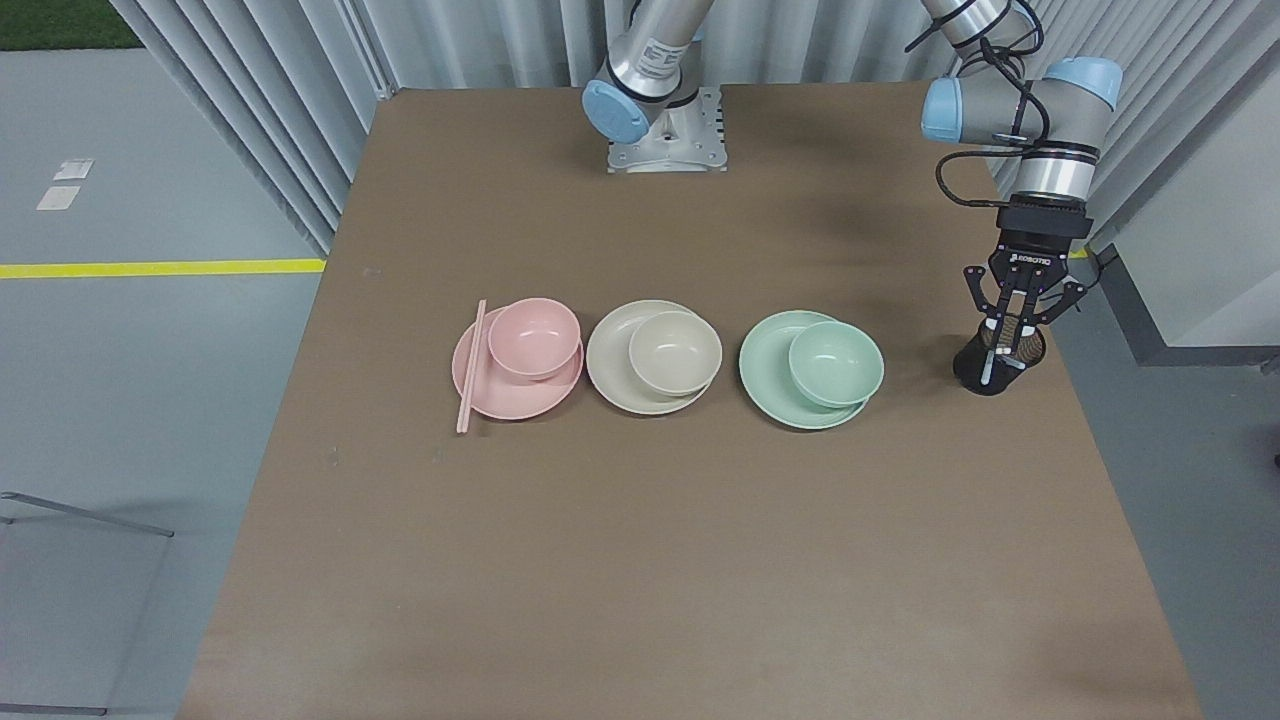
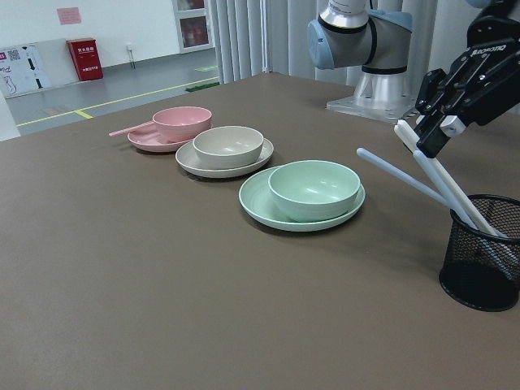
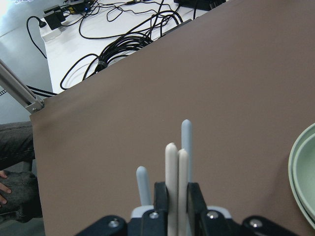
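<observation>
My gripper [image 1: 1005,324] is at the table's right, above a black mesh cup [image 2: 479,276] holding white and pale blue chopsticks. In the wrist view two white chopsticks [image 3: 171,177] stand upright between my fingers; the gripper looks shut on them, with pale blue chopsticks [image 3: 186,137] just beside. Pink bowl [image 1: 535,336] on pink plate [image 1: 528,398] has pink chopsticks [image 1: 471,370] across it. White bowl [image 1: 674,350] and white plate [image 1: 618,348] are in the middle, green bowl [image 1: 836,362] and green plate [image 1: 774,360] nearest the cup.
My own arm [image 1: 648,72] stands at the back. The front of the table [image 1: 684,564] is clear. In the wrist view cables lie on a white surface beyond the table edge, and a person's legs show at lower left.
</observation>
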